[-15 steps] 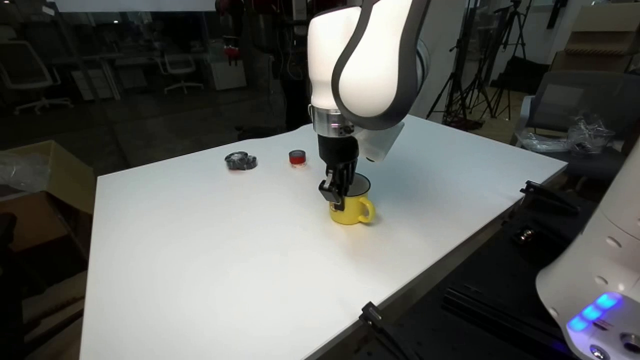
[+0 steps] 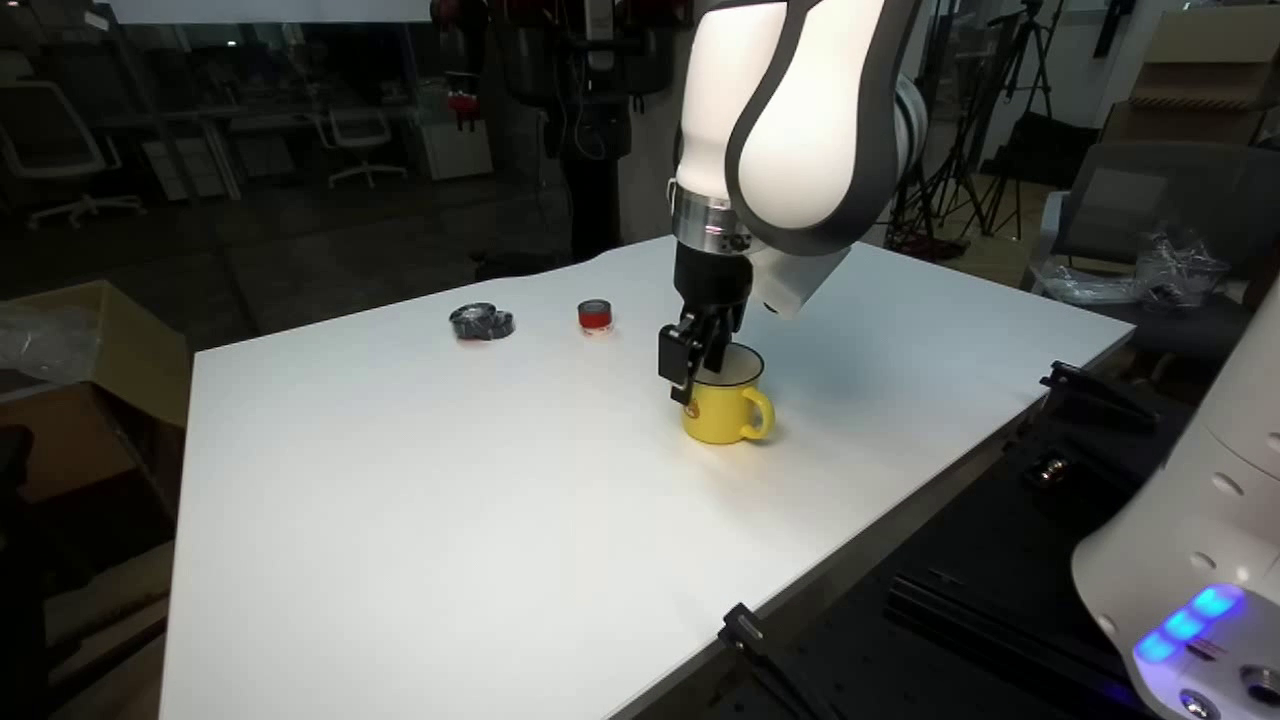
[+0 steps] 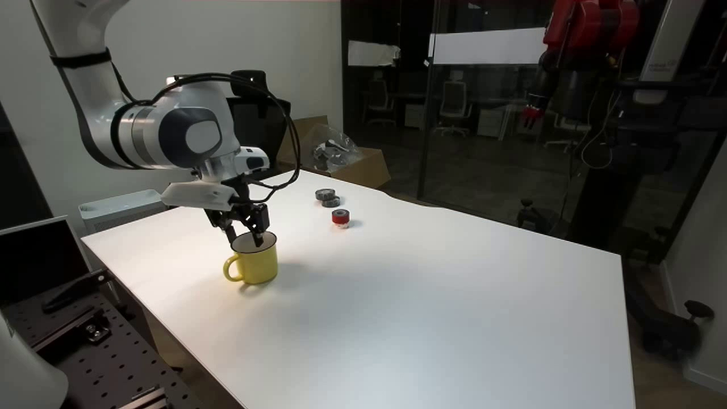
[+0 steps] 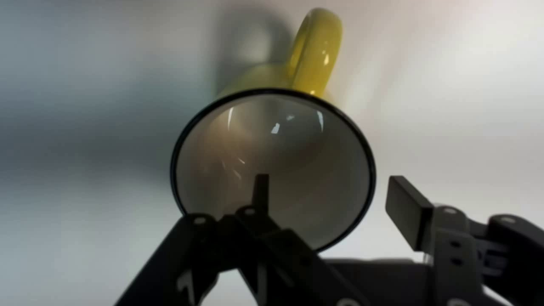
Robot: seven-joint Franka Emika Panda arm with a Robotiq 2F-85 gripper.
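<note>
A yellow mug (image 2: 723, 414) with a dark rim and pale inside rests upright on the white table (image 3: 436, 307). Its handle (image 4: 317, 53) lies at the top in the wrist view. My gripper is over the mug's rim, its fingers parted. One of its fingers (image 4: 261, 191) overlaps the mug's opening, while the other shows outside the rim with table visible between it and the mug. Neither finger appears to press on the wall. From the second exterior view, the gripper (image 3: 245, 238) is right at the mug's top, its fingertips partly hidden there.
A red tape roll stands farther back, with dark rolls (image 2: 481, 320) to its left. Clamps (image 2: 741, 624) sit along the table's near edge. Much of the table surface is bare.
In exterior view 1, the mug and the arm have both shifted right and slightly back. The gripper has risen a little against the mug, and its fingers look farther apart.
</note>
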